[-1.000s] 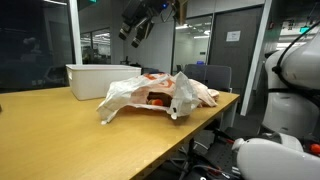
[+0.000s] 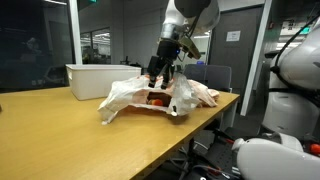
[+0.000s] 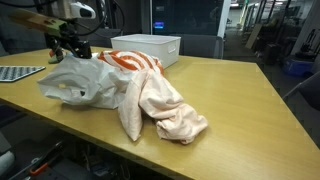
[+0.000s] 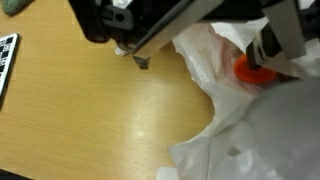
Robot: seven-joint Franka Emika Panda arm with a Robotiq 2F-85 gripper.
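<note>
A crumpled white plastic bag (image 2: 125, 97) lies on the wooden table, its mouth facing the front in exterior view 1. Inside it shows an orange-red object (image 4: 252, 71), partly hidden by the plastic. My gripper (image 2: 161, 82) points down at the bag's upper part, its fingers open. In exterior view 2 the gripper (image 3: 74, 52) is at the top of the bag (image 3: 80, 80). In the wrist view the fingers stand wide apart, with plastic under the right one; whether they touch it I cannot tell.
An orange-and-white striped cloth (image 3: 135, 60) and a pale pink cloth (image 3: 165, 108) lie beside the bag. Behind stands a white box (image 3: 147, 44). A light perforated tray (image 3: 18, 73) is at the left of exterior view 2. Much of the wooden table (image 3: 230, 90) is bare.
My gripper has come down from high above the table to the top of the bag. The bag looks nearly unchanged, apart from its upper part now being behind the gripper.
</note>
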